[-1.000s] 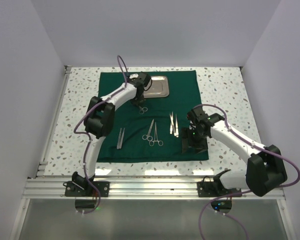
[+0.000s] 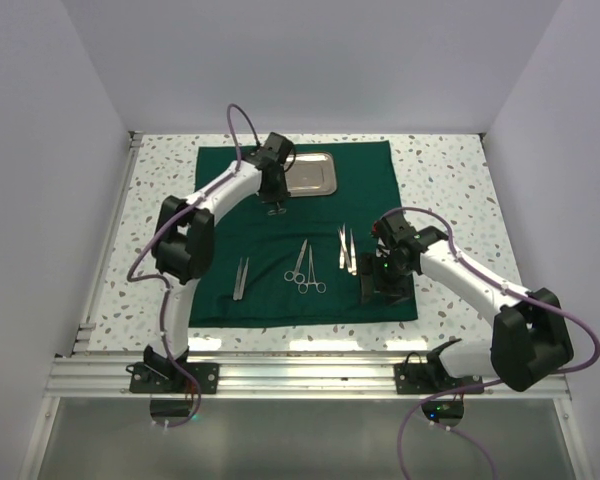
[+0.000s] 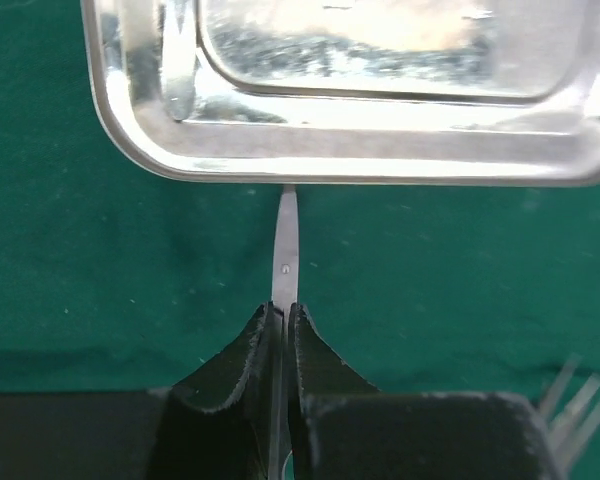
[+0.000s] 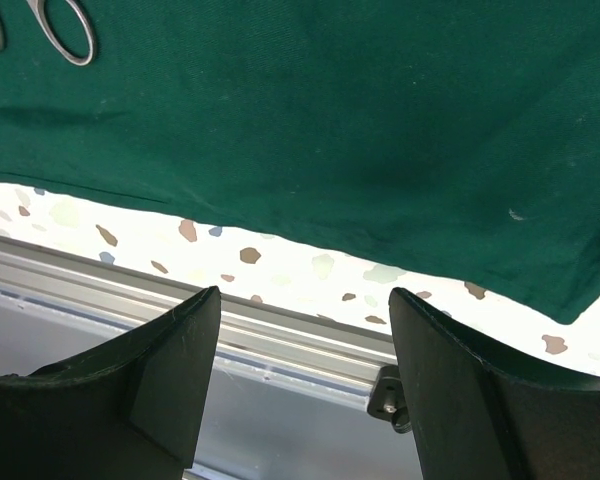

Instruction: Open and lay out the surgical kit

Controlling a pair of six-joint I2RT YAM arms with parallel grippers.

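The steel tray (image 2: 310, 175) rests at the top of the green cloth (image 2: 300, 300). Just below it, scissors (image 3: 286, 245) point toward the tray, with my left gripper over them, fingertips close together; whether they grip is unclear. My right gripper stands open over the cloth's lower right, nothing between its fingers. Two tweezers (image 2: 240, 280) lie at lower left, scissor-like instruments (image 2: 310, 283) at bottom centre, and several slim knives (image 2: 347, 250) to their right.
The speckled table (image 2: 450, 180) shows around the cloth, with a metal rail along the front edge (image 4: 280, 335). The cloth's upper right, beside the tray, is bare.
My left arm has shifted slightly left and toward the back, and the scissor rings beneath it now appear further back and left. The right arm is essentially still.
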